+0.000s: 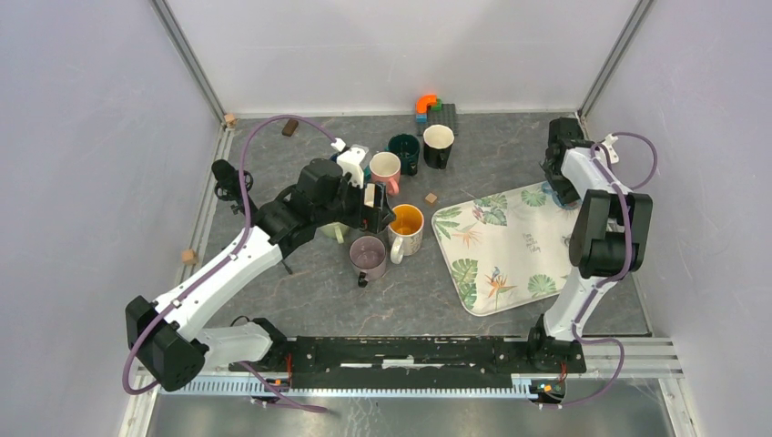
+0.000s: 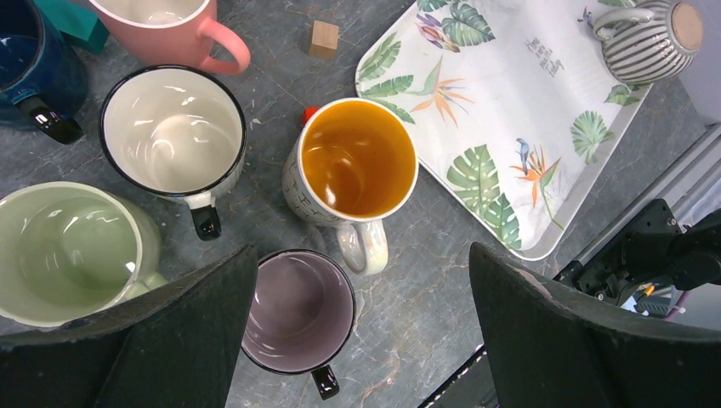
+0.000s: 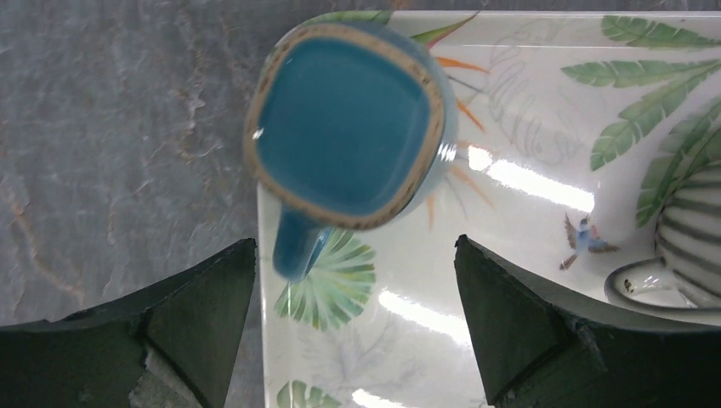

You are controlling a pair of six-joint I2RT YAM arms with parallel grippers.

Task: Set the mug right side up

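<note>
A blue mug (image 3: 343,123) sits on the far corner of the patterned tray (image 1: 496,264), its bottom face up and its handle pointing toward my right gripper, which is open just above it with nothing between its fingers. A striped mug (image 2: 650,42) stands upside down on the tray. My left gripper hangs open over a group of upright mugs, among them an orange-lined mug (image 2: 355,161) and a purple mug (image 2: 298,310).
Pink (image 1: 385,168), dark green (image 1: 403,153) and black mugs (image 1: 438,146) stand at the back. A wooden cube (image 1: 431,198) lies on the grey table (image 1: 346,305). Walls bound the workspace on both sides and behind.
</note>
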